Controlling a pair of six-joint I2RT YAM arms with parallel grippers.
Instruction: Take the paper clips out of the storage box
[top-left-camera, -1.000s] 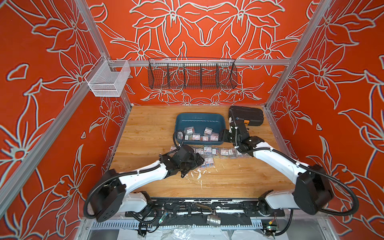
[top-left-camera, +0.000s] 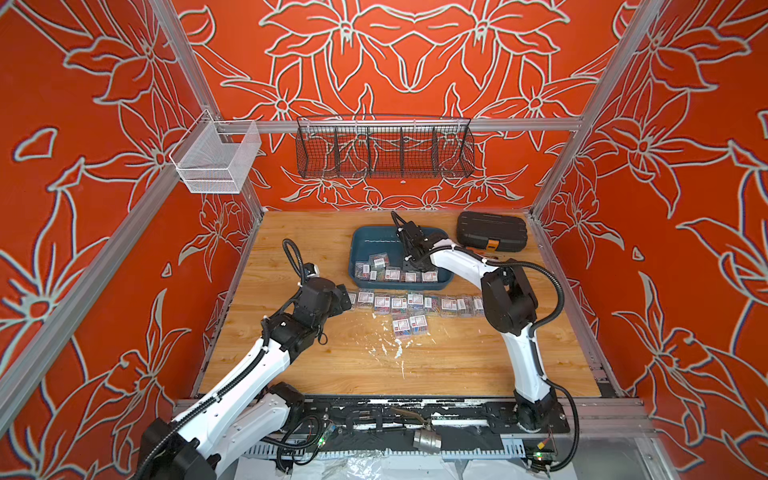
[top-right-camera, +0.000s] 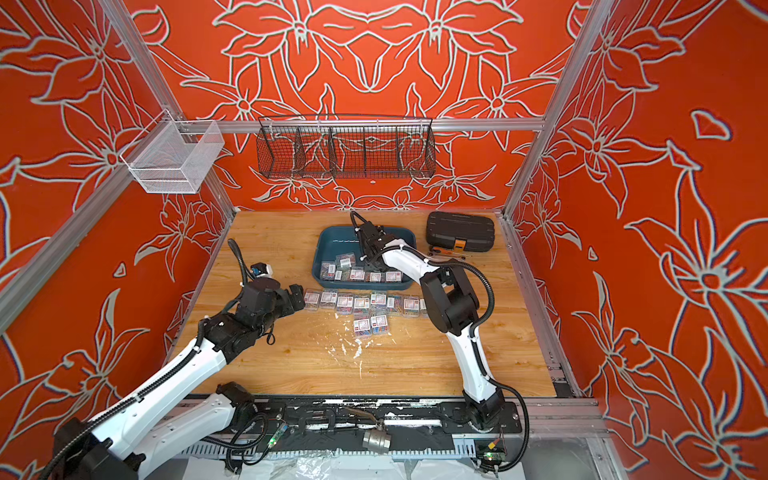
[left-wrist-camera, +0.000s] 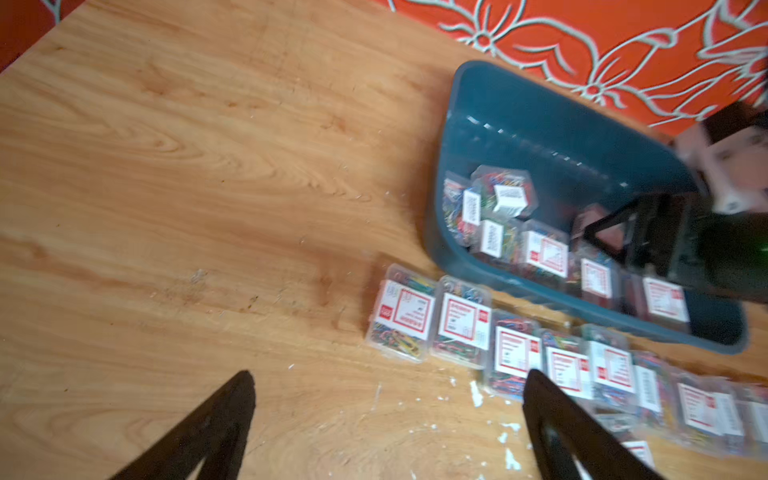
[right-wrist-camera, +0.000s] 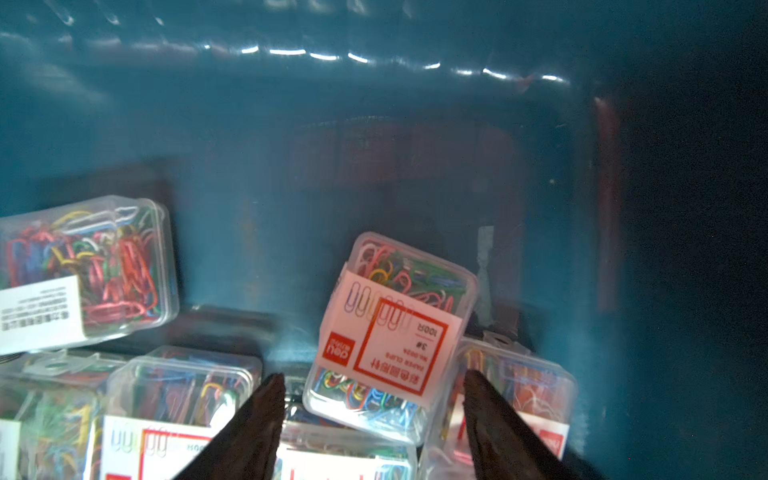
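Note:
The teal storage box (top-left-camera: 369, 238) holds several clear boxes of coloured paper clips along its near side. My right gripper is down inside it, fingers apart either side of a paper clip box (right-wrist-camera: 384, 336) that lies on the others; whether they touch it I cannot tell. Outside, several paper clip boxes (left-wrist-camera: 400, 313) form a row along the storage box's front, two more nearer. My left gripper is open over the table left of that row, nothing between its fingers.
A black case (top-left-camera: 492, 228) lies at the back right. A black wire basket (top-left-camera: 384, 148) and a white basket (top-left-camera: 214, 160) hang on the walls. The table's left part and front (top-left-camera: 436, 368) are mostly clear.
My right arm has reached left and back into the storage box. My left arm has pulled back leftward from the boxes at the middle of the table.

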